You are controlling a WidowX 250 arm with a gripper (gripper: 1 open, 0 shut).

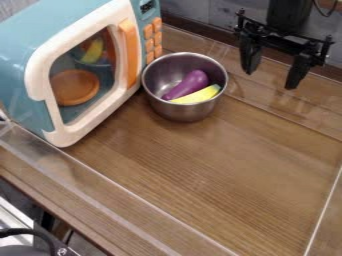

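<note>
My black gripper (273,64) hangs at the top right over the back of the counter, its two fingers wide apart and nothing between them. To its lower left stands a steel bowl (185,113) holding a purple eggplant (186,84) and a yellow item (199,96). Left of the bowl is a toy microwave (34,37), light blue with a white frame and orange buttons; an orange plate (74,88) shows inside it, along with something yellow.
The wooden counter (227,180) is clear across the middle and right. A wall runs along the back. At the lower left, past the counter's edge, are a white object and a black cable.
</note>
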